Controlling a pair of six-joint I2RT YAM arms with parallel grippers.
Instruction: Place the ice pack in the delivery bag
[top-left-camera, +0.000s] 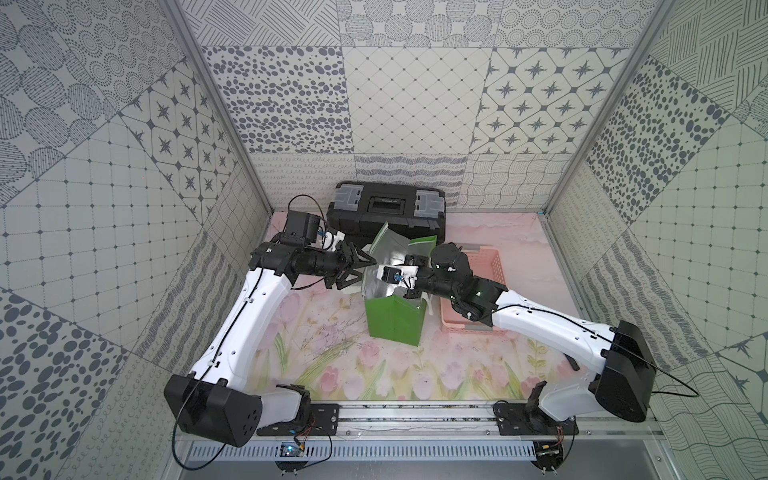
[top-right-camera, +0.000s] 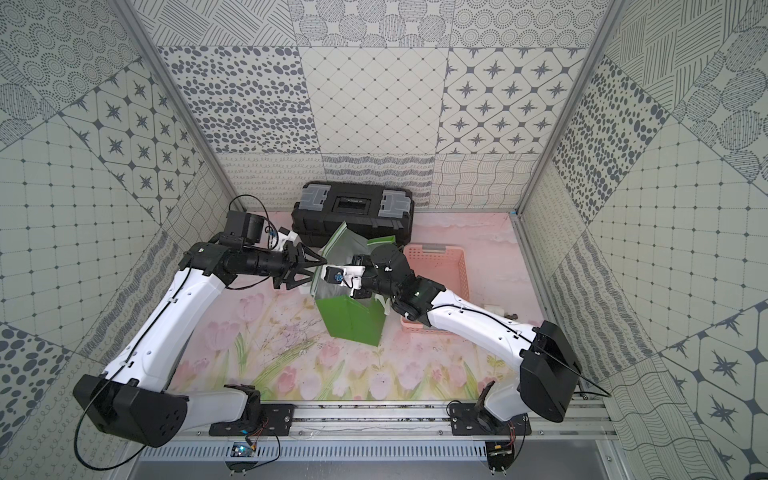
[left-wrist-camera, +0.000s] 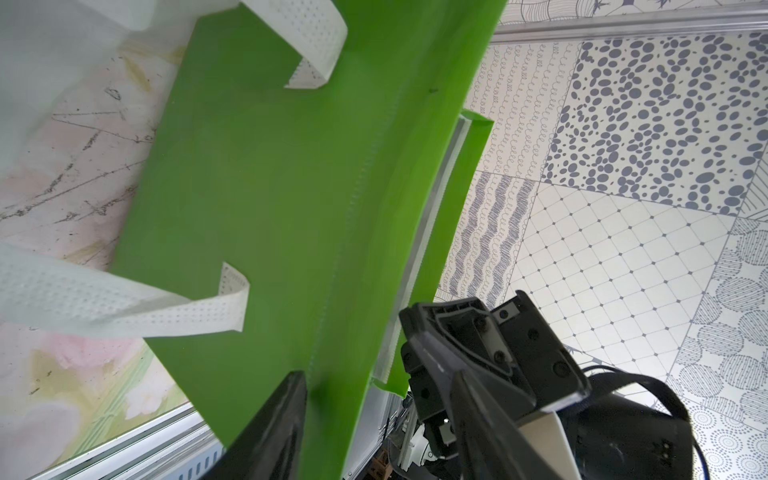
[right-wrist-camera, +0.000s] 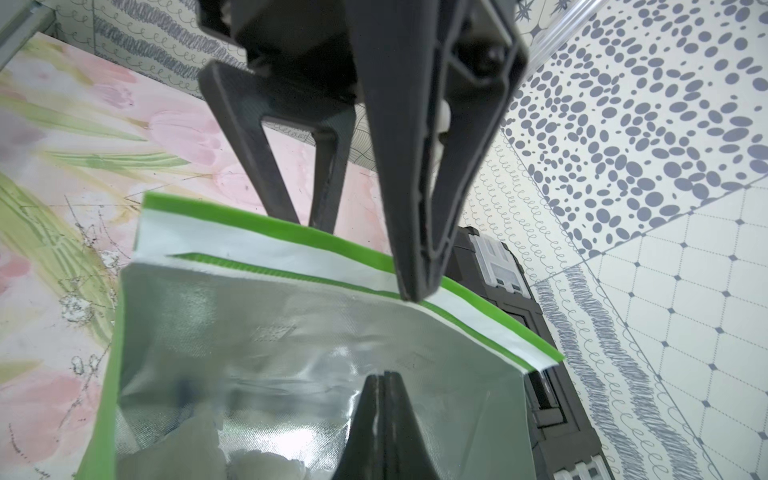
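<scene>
The green delivery bag (top-left-camera: 396, 320) stands upright with its silver inside showing. In the right wrist view its white-taped top edge (right-wrist-camera: 264, 246) runs across, ahead of and outside my right gripper. That gripper is shut, nothing between its fingertips, in front of the silver lining. My left gripper is open at the bag's left side. Its fingers straddle the top edge, one inside and one outside, without closing on it. Pale lumps (right-wrist-camera: 185, 456) show low within the bag; I cannot tell whether they are the ice pack.
A pink basket (top-left-camera: 497, 276) sits right of the bag, partly under my right arm. Behind stands a black toolbox (top-left-camera: 388, 209). White straps (left-wrist-camera: 172, 312) hang from the bag's left face. Front-left table space is free.
</scene>
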